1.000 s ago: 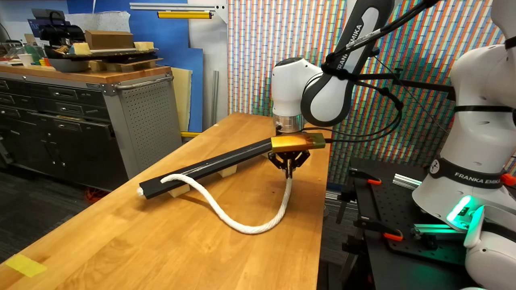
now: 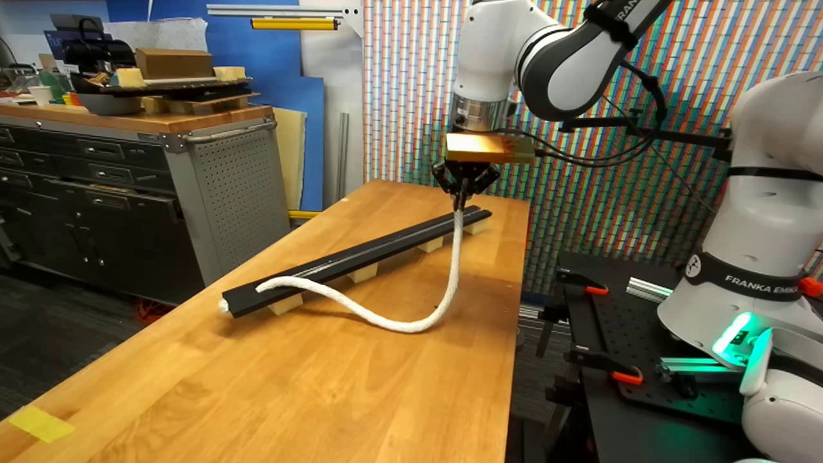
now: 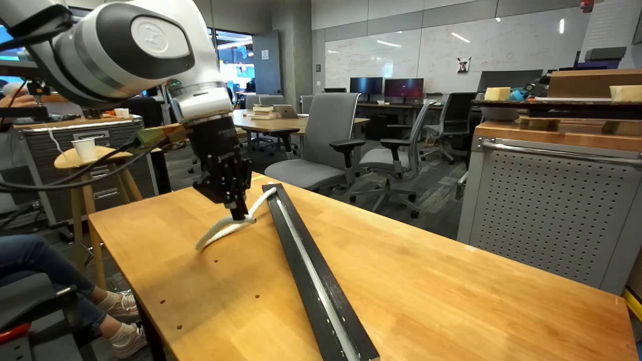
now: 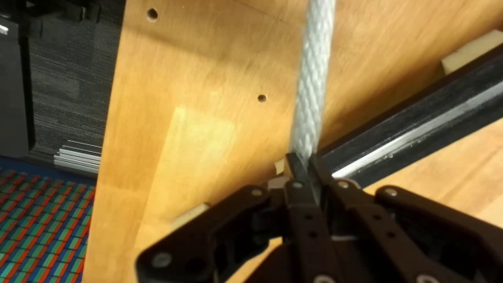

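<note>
A white braided rope (image 2: pixel 453 266) hangs from my gripper (image 2: pixel 460 204), sags in a curve over the table and rises to the near end of a long black channel (image 2: pixel 339 262). There one end of the rope sits in the channel's near end. In the wrist view my gripper is shut on the rope (image 4: pixel 313 70), close to its other end. The channel (image 4: pixel 415 118) passes below and to the right of the fingers, its pale groove bare there. Exterior view 2 shows the gripper (image 3: pixel 244 217) above the table, to the left of the channel (image 3: pixel 301 258).
Small wooden blocks (image 2: pixel 362 272) prop the channel off the wooden table (image 2: pixel 332 386). Yellow tape (image 2: pixel 40 423) marks the near left corner. Wide stretches of the tabletop are free on both sides of the channel. A workbench (image 2: pixel 231 193) stands beyond the left edge.
The gripper has risen and moved toward the far end of the table with the rope in it. The rope's sag is shallower and higher, and the channel's far end is now uncovered.
</note>
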